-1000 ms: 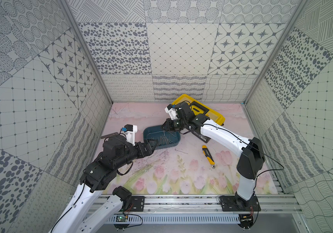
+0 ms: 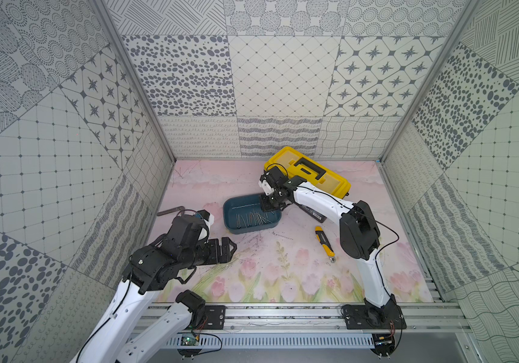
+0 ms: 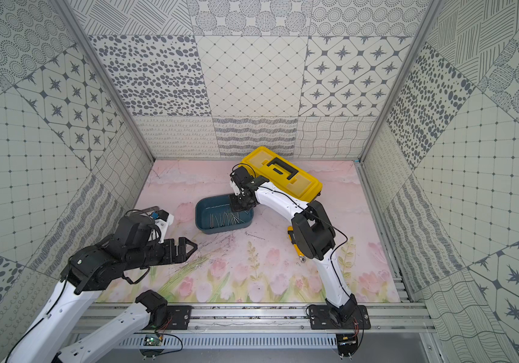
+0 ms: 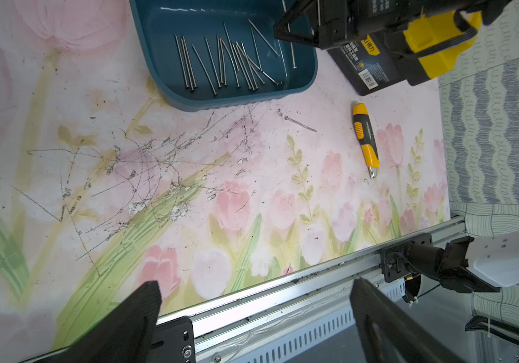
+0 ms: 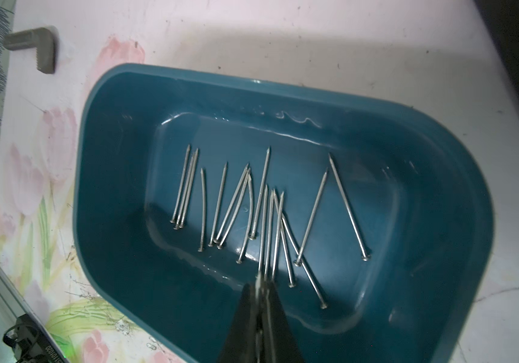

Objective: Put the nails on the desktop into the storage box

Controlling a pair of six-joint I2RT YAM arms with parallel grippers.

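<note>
The dark teal storage box [image 5: 307, 93] sits mid-table, with several silver nails [image 5: 262, 233] scattered over its floor. Over the box's right part, my right gripper [image 2: 266, 204] points down; in its own wrist view the dark fingers [image 5: 248, 326] are together, and a pale sliver shows at their tips, no nail clearly between them. My left gripper [image 2: 228, 249] hangs in front of the box's left corner, apart from it. Its fingers [image 4: 129, 314] stand wide apart with nothing between them. A thin, dark, nail-like line [image 4: 300, 124] lies on the tabletop in front of the box.
Behind and right stands a yellow-lidded toolbox [image 2: 325, 178]. A yellow utility knife [image 2: 324, 243] lies to the right, and a grey L-shaped tool [image 5: 40, 47] at the far left. Scratches and dark marks cover the front-left cloth; the front middle is free.
My left gripper has drawn back from the box's front-left edge toward the front. The right gripper has come much lower over the box, its elbow swinging left. The nails lie as before.
</note>
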